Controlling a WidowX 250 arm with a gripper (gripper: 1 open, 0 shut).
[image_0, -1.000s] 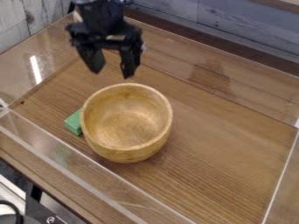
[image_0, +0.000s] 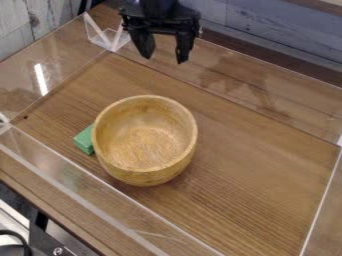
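Observation:
My gripper (image_0: 163, 48) is at the top of the view, black, its two fingers apart and pointing down over the back of the wooden surface, with nothing visible between them. A large round wooden bowl (image_0: 144, 165) sits empty in the lower middle. A small green block (image_0: 84, 141) lies against the bowl's left side, partly hidden by its rim.
The wooden floor (image_0: 261, 160) is clear on the right and around the back. Clear walls edge the area, with a whitish object (image_0: 107, 30) at the back left corner and black cables at the lower left.
My gripper has moved back, up the view, away from the bowl. The bowl and green block look unmoved.

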